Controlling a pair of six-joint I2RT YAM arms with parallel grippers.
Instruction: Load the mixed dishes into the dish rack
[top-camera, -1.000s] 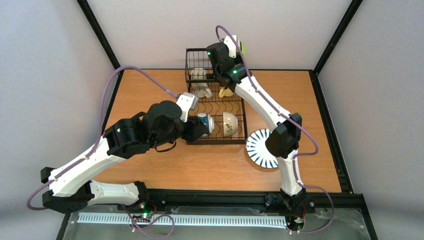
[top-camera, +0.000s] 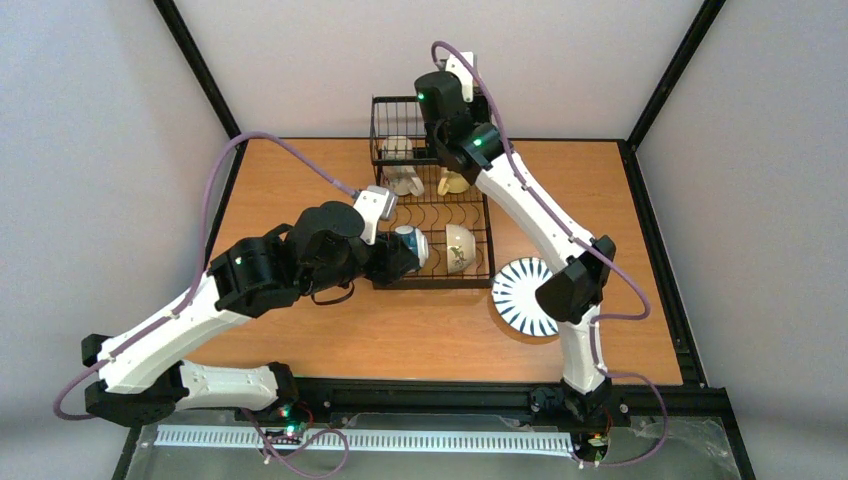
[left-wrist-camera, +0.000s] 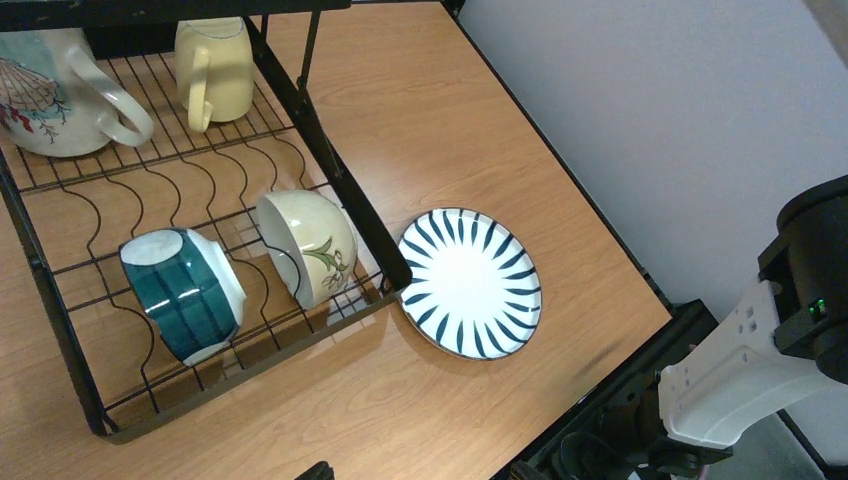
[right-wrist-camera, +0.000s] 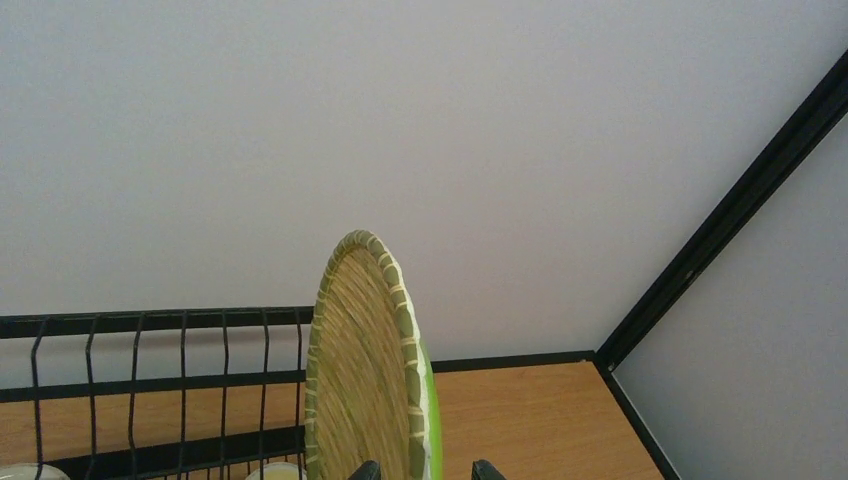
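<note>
In the right wrist view, a round woven dish with a green underside (right-wrist-camera: 362, 370) stands on edge at the end of the rack's upper tier. My right gripper has its fingertips apart around its lower part, with a gap beside the green side. The black dish rack (top-camera: 490, 235) holds a teal cup (left-wrist-camera: 185, 290) and a cream bowl (left-wrist-camera: 318, 240), both tipped sideways on the lower level. Behind them are a painted mug (left-wrist-camera: 50, 95) and a yellow mug (left-wrist-camera: 228, 75). My left gripper hangs open and empty before the rack.
A white plate with blue stripes (left-wrist-camera: 470, 285) lies flat on the table, close to the rack's front right corner. Bare wooden table (top-camera: 590, 180) extends right of the rack. The rear wall stands close behind the upper tier.
The right gripper has moved slightly, up and back in the top view. The green edge visible beside it earlier is hidden there now. The left arm and the dishes have not moved.
</note>
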